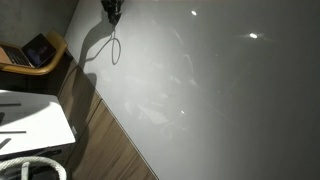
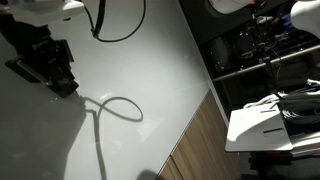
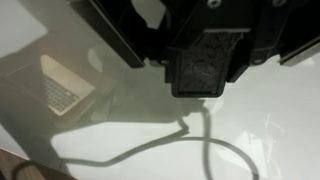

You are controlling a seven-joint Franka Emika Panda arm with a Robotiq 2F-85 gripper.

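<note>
In the wrist view my gripper is shut on a dark textured block with rounded corners. What the block is I cannot tell. Below it lies a pale glossy surface, crossed by a looping cable-like shadow. Exterior view 1 has the gripper small at the top edge, over the left part of the large grey surface. From the other side, the black gripper appears at left, close to the surface; its fingertips are too dark to make out.
A laptop rests on a tan chair beyond the surface's edge. Below it stands a white table. Wood panelling borders the surface. Cables lie on a white stand at right. Most of the grey surface is bare, with faint pale marks.
</note>
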